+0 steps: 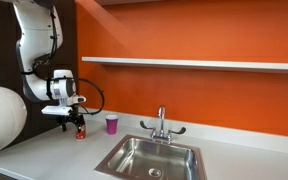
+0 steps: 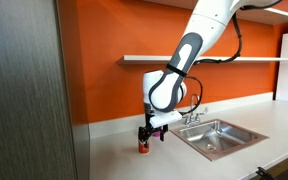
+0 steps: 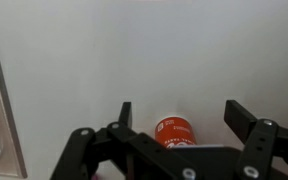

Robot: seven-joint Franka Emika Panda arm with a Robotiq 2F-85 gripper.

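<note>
An orange-red can-like object [image 1: 81, 132] stands on the left part of the counter. In the wrist view its round red top [image 3: 174, 130] shows low in the picture, between the fingers and partly covered by the gripper body. My gripper is open, its two black fingers set wide apart. From outside, the gripper [image 2: 152, 134] hangs close above and around the can [image 2: 143, 147]. Neither finger touches it. A purple cup [image 1: 111, 124] stands apart from the gripper, toward the back wall.
A steel sink [image 1: 112, 166] with a faucet [image 1: 162, 122] is set into the counter right of the can. A long white shelf [image 1: 194, 65] runs along the orange wall. Bare counter [image 1: 46, 160] lies in front of the can.
</note>
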